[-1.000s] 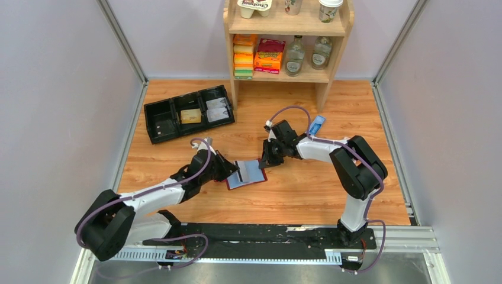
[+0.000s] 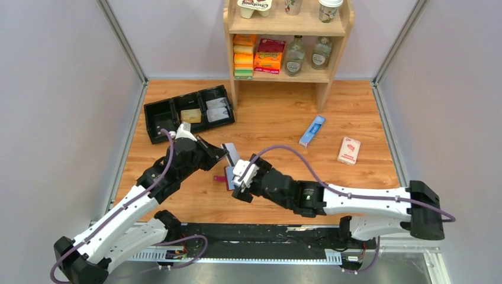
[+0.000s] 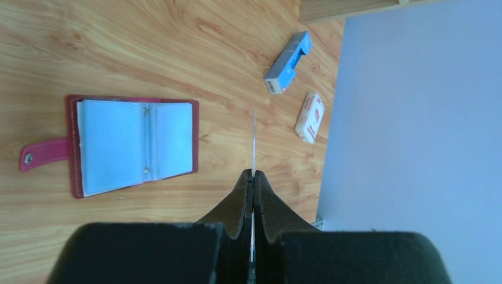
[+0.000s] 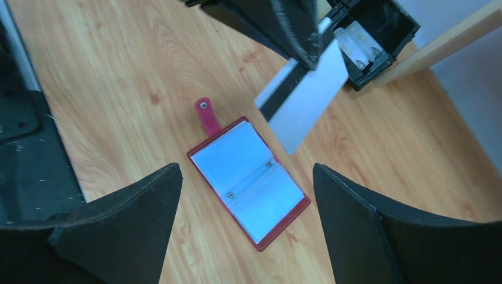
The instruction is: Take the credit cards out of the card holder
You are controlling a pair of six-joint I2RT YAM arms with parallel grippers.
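Observation:
The open card holder (image 3: 112, 148), maroon with blue sleeves and a pink snap strap, lies on the table. A white card with a black stripe is held raised by my left gripper, whose fingers are shut on it; in the left wrist view it shows edge-on as a thin line. My right gripper stands open above the holder, nothing between its fingers, close to the card and the left gripper.
A black three-compartment tray (image 2: 158, 118) with cards is at back left. A wooden shelf (image 2: 287, 25) stands behind. A blue box (image 2: 312, 130) and white card pack (image 2: 348, 151) lie at the right.
Both arms have risen from the table. The card has been lifted off the holder by my left gripper, and my right gripper has moved left and up above the holder.

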